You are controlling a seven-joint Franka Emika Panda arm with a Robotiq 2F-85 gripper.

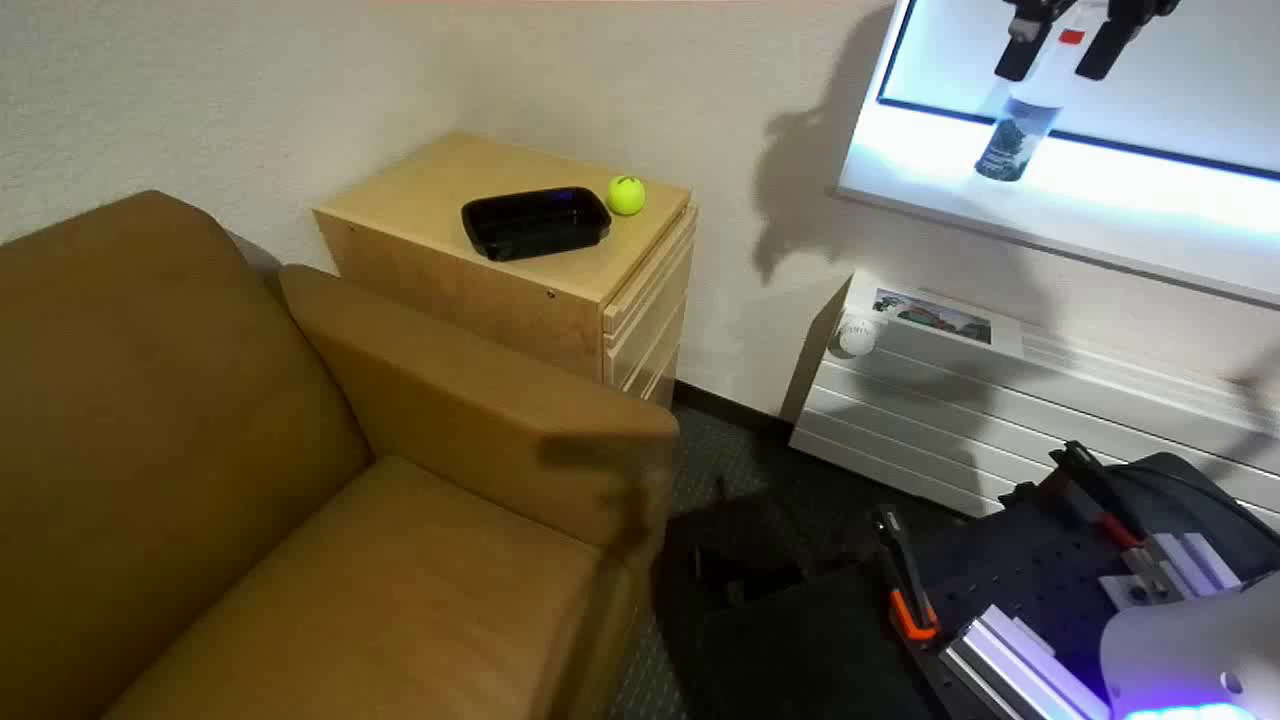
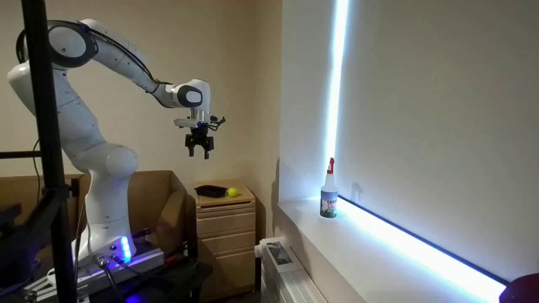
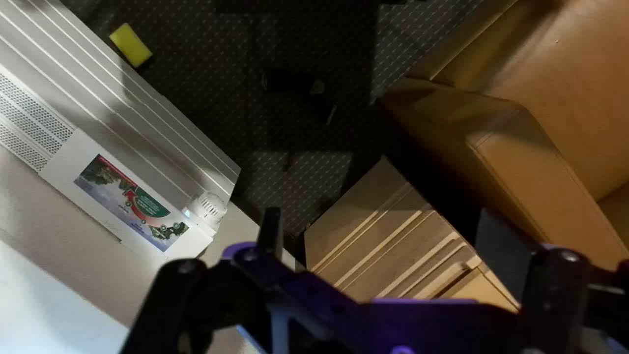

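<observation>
My gripper (image 2: 199, 153) hangs in midair, fingers down and spread apart, with empty space between them. Its fingers are also wide apart in the wrist view. A spray bottle (image 2: 329, 198) with a red nozzle stands upright on the white windowsill, well to the right of the gripper and lower. In exterior view 1 the fingers overlap the bottle (image 1: 1018, 140) only by line of sight. On the wooden cabinet (image 1: 456, 156) lie a black tray (image 1: 536, 226) and, right beside it, a yellow-green tennis ball (image 1: 625, 194).
A brown sofa (image 1: 480, 408) stands before the cabinet. The white radiator (image 1: 912, 408) runs below the sill (image 2: 313, 222). On the dark floor by the radiator lies a yellow block (image 3: 130, 44). Much of the sill is bare, with a dark red object (image 2: 523, 290) at its near end.
</observation>
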